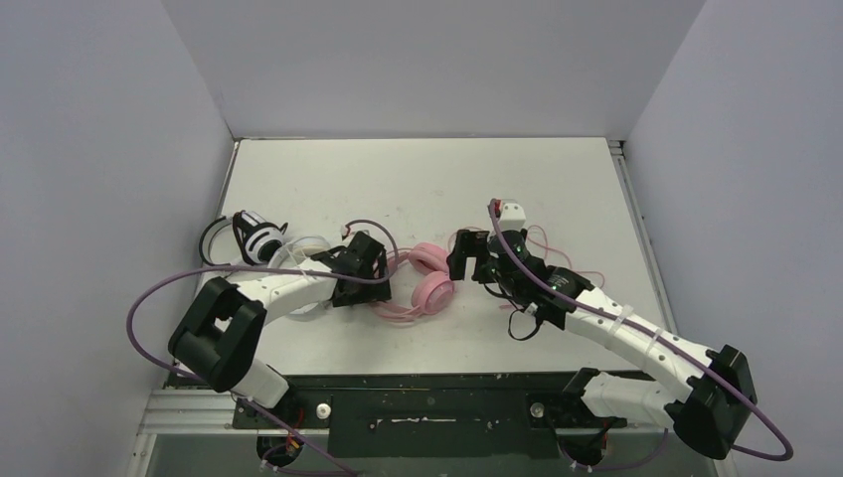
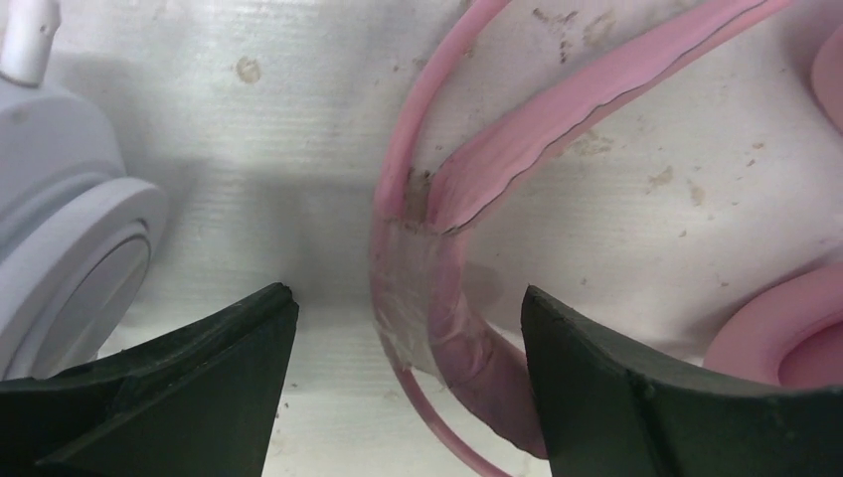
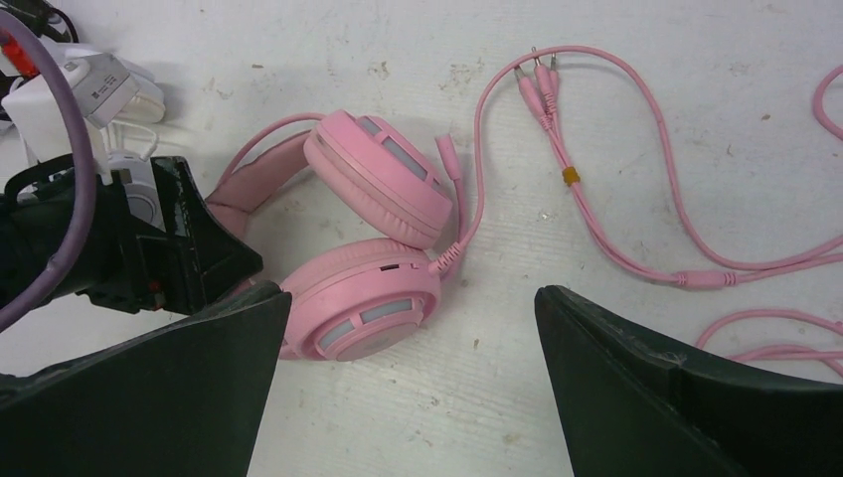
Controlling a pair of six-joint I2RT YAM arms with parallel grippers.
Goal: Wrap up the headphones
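Pink headphones (image 1: 434, 292) lie in the middle of the table, ear cups to the right and headband to the left. Their cable (image 3: 477, 139) runs rightward in loose loops past its plugs. My left gripper is over the headband (image 2: 403, 278), its fingers apart on either side of the band; nothing is clamped between them. The right fingertip overlaps part of the band in the left wrist view. To the right of the ear cups hangs my right gripper, wide open and empty, close beside them.
White headphones (image 1: 256, 240) with black parts and other white headphones (image 2: 94, 268) lie on the left, close to the left gripper. The far side of the table (image 1: 418, 179) is clear.
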